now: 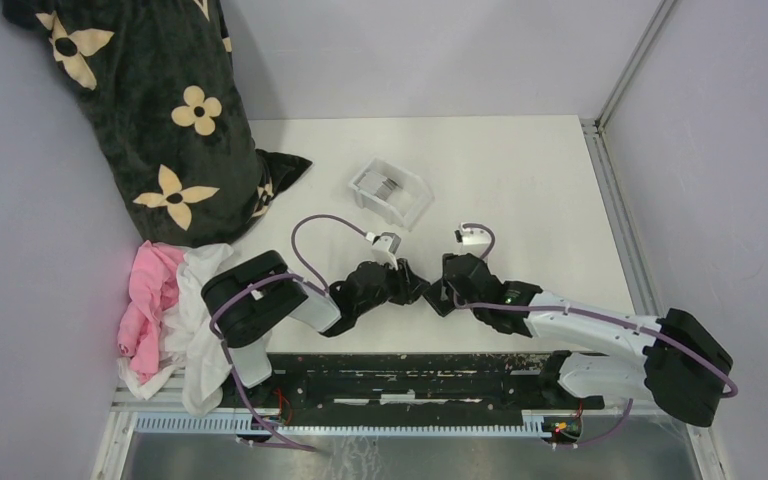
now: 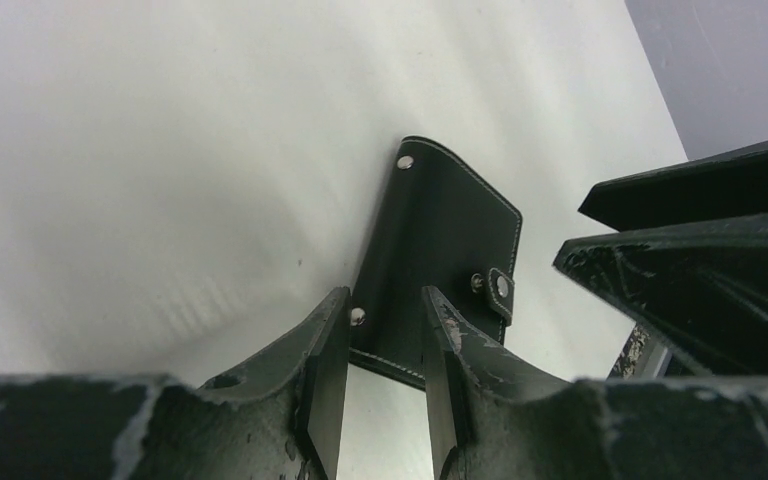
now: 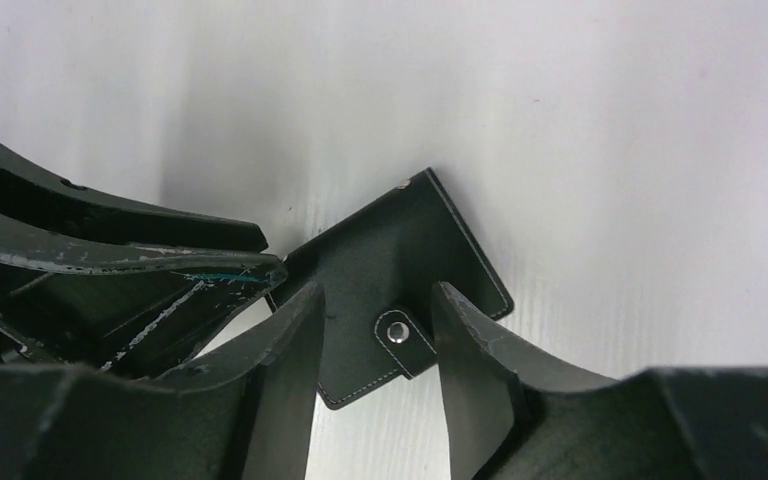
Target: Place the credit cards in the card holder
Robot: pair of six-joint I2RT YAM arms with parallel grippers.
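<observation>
A black card holder (image 1: 439, 299) with a snap strap lies on the white table between my two grippers, near the front. My left gripper points down at it, open, its fingertips over the holder's near end in the left wrist view. From the other side, my right gripper is also open, with the strap and snap of the holder (image 3: 390, 270) showing between its fingers. No card can be made out on the holder. Greyish flat pieces, perhaps the cards (image 1: 378, 186), are in a white bin (image 1: 420, 204) farther back.
The two grippers are close together; fingers of the right one (image 2: 650, 250) reach into the left wrist view. A dark flowered blanket (image 1: 150, 120) and pink and white cloths (image 1: 150, 310) lie along the left side. The table's right rear is clear.
</observation>
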